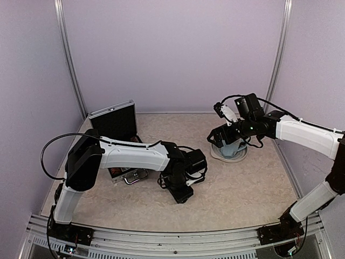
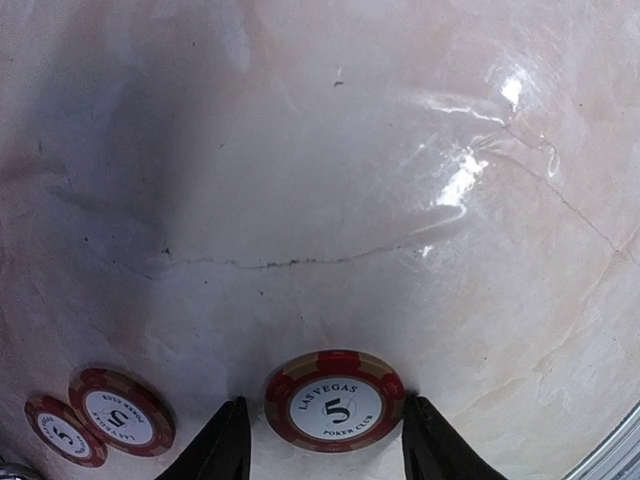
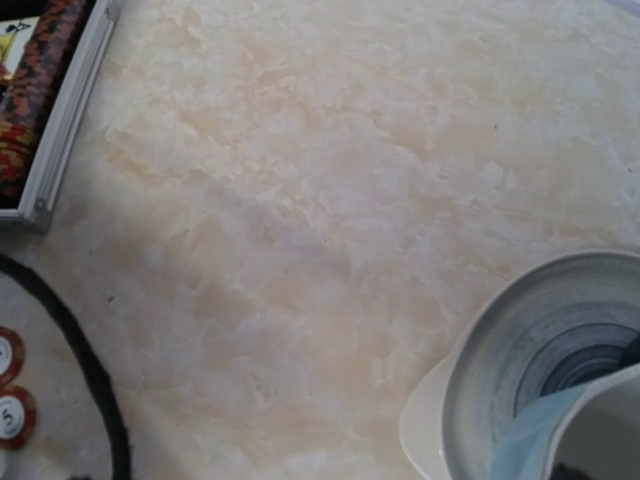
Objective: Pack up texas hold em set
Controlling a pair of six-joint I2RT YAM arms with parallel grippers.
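Note:
In the left wrist view a red-rimmed poker chip (image 2: 336, 401) lies flat on the table between the fingers of my left gripper. The right finger is at the chip's edge, and a narrow gap shows on the left, so the fingers are part open. Two more chips (image 2: 122, 413) lie at lower left, one edge overlapping the other. The open case (image 1: 114, 123) stands at the left of the table, partly behind my left arm. My right gripper (image 1: 215, 137) hangs over the bowl; only dark tips show, far apart, at its wrist view's bottom edge.
A pale bowl (image 3: 462, 375) with a light-blue item (image 3: 525, 440) in it stands at the right. The case's metal edge (image 3: 70, 115) shows at upper left in the right wrist view. The table between case and bowl is clear.

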